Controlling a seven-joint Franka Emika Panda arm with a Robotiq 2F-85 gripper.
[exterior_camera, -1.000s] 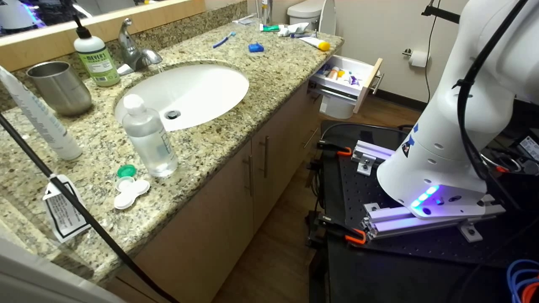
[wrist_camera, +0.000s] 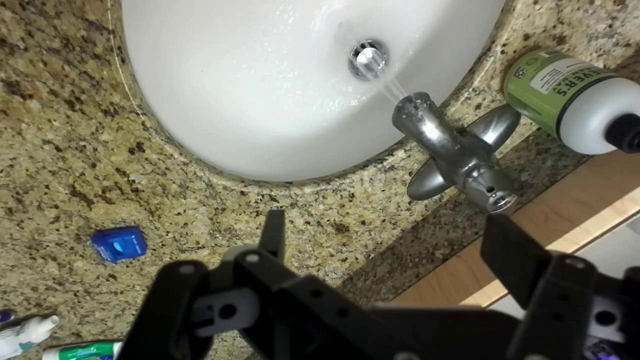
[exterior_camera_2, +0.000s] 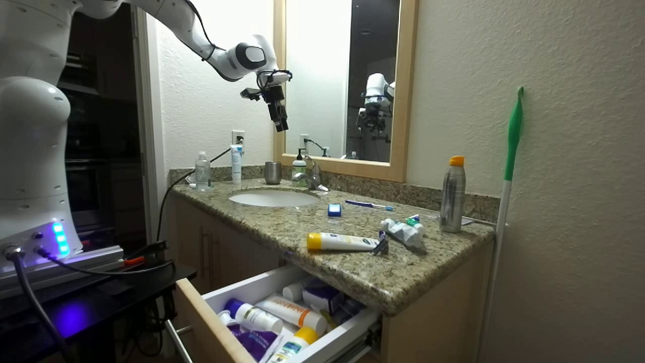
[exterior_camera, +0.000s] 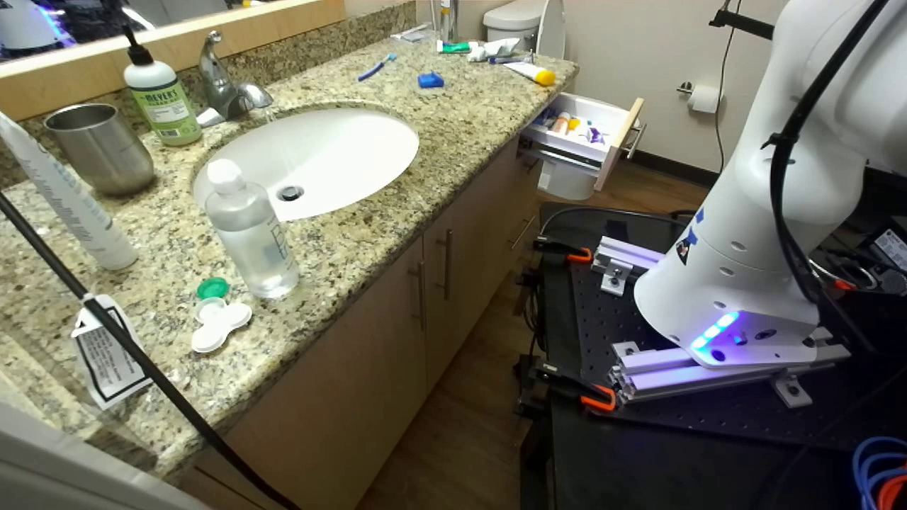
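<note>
Water runs from the spout of the chrome faucet (wrist_camera: 435, 135) toward the drain (wrist_camera: 368, 59) of the white sink (wrist_camera: 240, 90). High over the counter, near the mirror in exterior view 2, hangs my gripper (exterior_camera_2: 281, 128), touching nothing. The wrist view shows the gripper open, its fingers (wrist_camera: 273, 235) wide apart, with only counter, backsplash and wooden mirror frame seen between them. The faucet is ahead of the fingers in that view, toward the right one. Its lever handle (exterior_camera: 212, 42) is raised in exterior view 1.
A soap bottle (wrist_camera: 555, 90) and a steel cup (exterior_camera: 100, 149) stand by the faucet. On the counter are a clear bottle (exterior_camera: 246, 229), a blue floss box (wrist_camera: 120, 243) and a spray can (exterior_camera_2: 453, 196). An open drawer (exterior_camera_2: 205, 320) juts from the counter's front.
</note>
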